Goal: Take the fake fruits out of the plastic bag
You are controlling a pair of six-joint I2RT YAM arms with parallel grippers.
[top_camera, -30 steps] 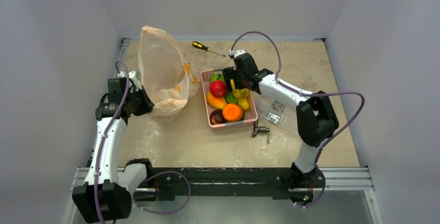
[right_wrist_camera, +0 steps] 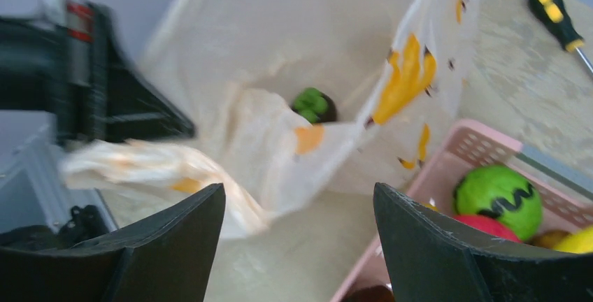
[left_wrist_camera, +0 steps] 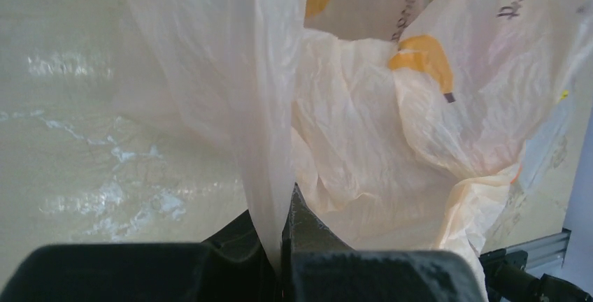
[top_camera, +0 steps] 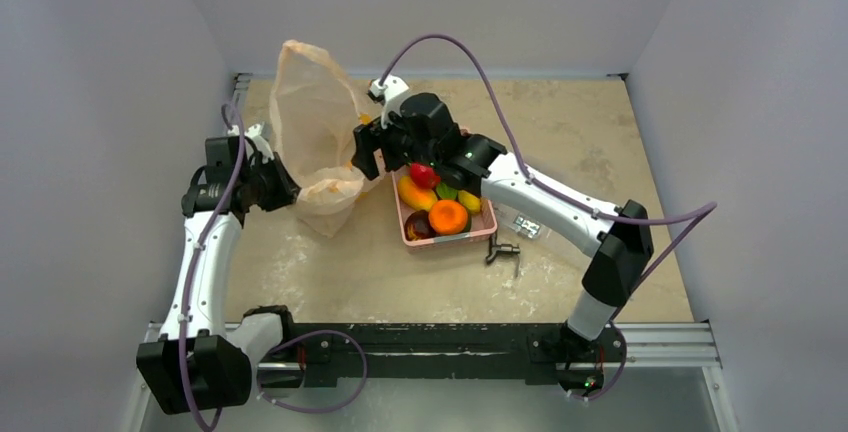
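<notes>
The translucent plastic bag (top_camera: 312, 117) stands gaping, its edge pinched in my left gripper, which is shut on the film. Inside the bag, the right wrist view shows a small green and dark item (right_wrist_camera: 314, 105), partly covered by a fold. My right gripper is open, with nothing held between its fingers, close to the bag's mouth. Several fake fruits lie in the pink basket (top_camera: 492, 224), among them an orange (top_camera: 448, 217), a red fruit (top_camera: 423, 175) and a green-and-black one (right_wrist_camera: 498, 200).
A screwdriver (right_wrist_camera: 552, 12) lies behind the basket. Right of the basket are a clear bag of metal parts (top_camera: 527, 225) and a dark metal tool (top_camera: 502, 249). The table's front middle (top_camera: 370, 277) is free.
My right gripper has moved left from over the basket to the bag's mouth. The bag's right side is now partly behind it. My left arm has hardly moved.
</notes>
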